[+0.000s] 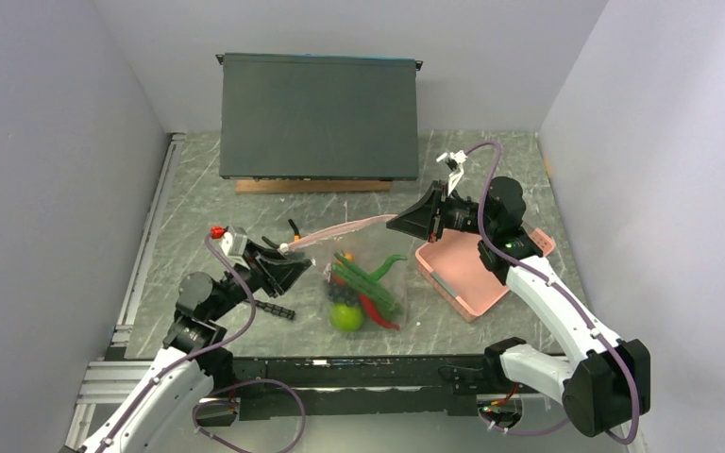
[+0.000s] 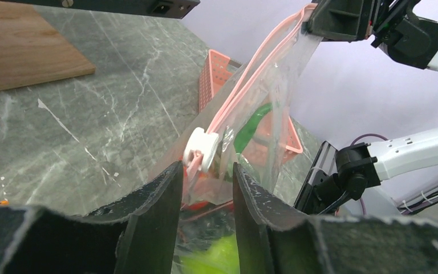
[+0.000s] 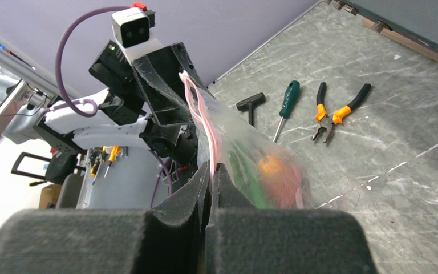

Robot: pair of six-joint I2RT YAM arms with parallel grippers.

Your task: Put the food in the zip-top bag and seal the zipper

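The clear zip top bag (image 1: 392, 260) hangs between my arms with the food inside: a green round fruit (image 1: 346, 317), a red chili (image 1: 378, 312), long green vegetables (image 1: 366, 283) and dark grapes. My right gripper is shut on one end of the pink zip strip (image 3: 210, 131). At the other end sits the white slider (image 2: 201, 149). My left gripper is open around that end, with the slider in line with the gap at its fingertips. In the left wrist view, the two pink strips look apart along part of their length.
A pink basket (image 1: 496, 302) stands under the right arm. Pliers (image 3: 329, 121), a green screwdriver (image 3: 290, 100) and a black-handled tool (image 3: 251, 104) lie on the marble table. A dark panel (image 1: 319, 118) stands at the back.
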